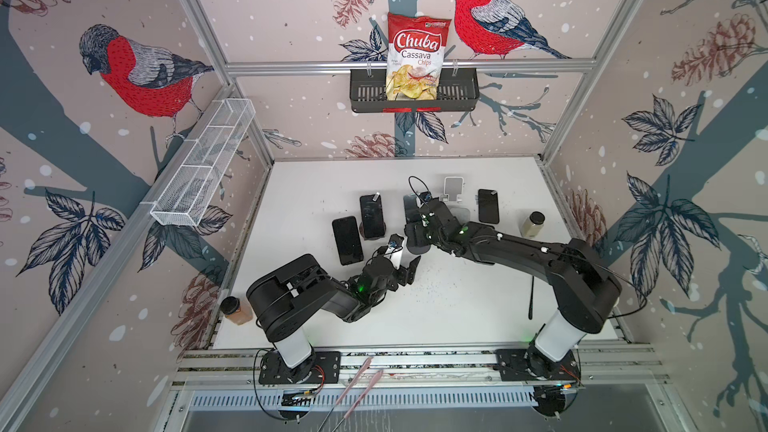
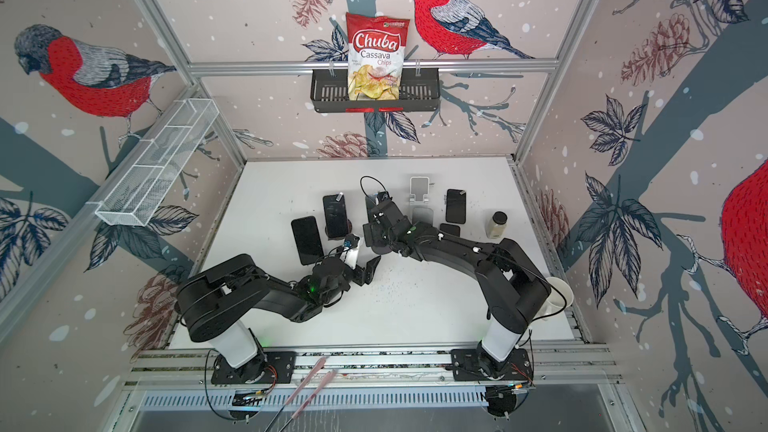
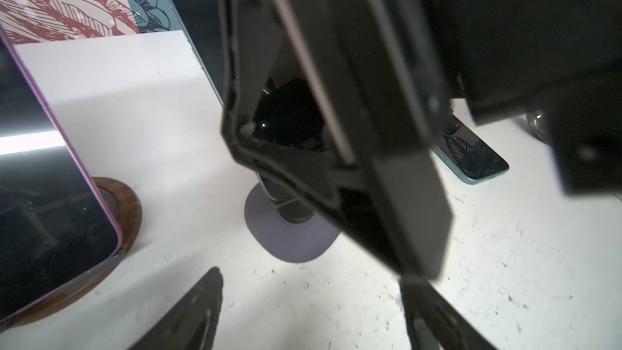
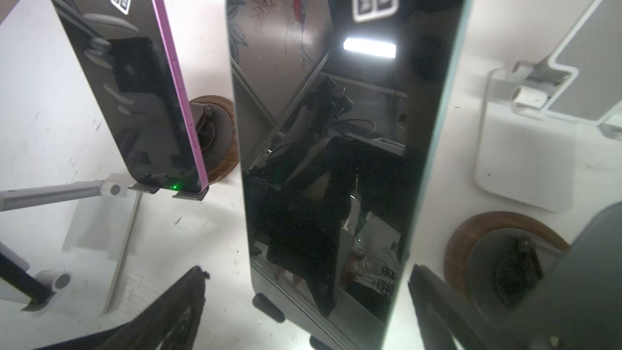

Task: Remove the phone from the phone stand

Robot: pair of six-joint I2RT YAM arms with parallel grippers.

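A dark phone with a pale green edge [image 4: 337,155] leans upright on its stand, whose small hooks [image 4: 269,308] hold its lower edge. In the left wrist view the stand's purple-grey round base [image 3: 291,241] rests on the table. My right gripper is open, with fingers on either side of the phone's lower part; whether they touch it cannot be told. In the top left view that gripper [image 1: 415,236] hides much of the phone. My left gripper is part open and empty, in front of the stand, low over the table.
A pink-edged phone [image 4: 129,90] on a wooden-based stand and another black phone [image 1: 347,240] stand to the left. An empty white stand [image 1: 453,189], a black phone [image 1: 488,206] and a jar [image 1: 533,224] are to the right. The front middle table is clear.
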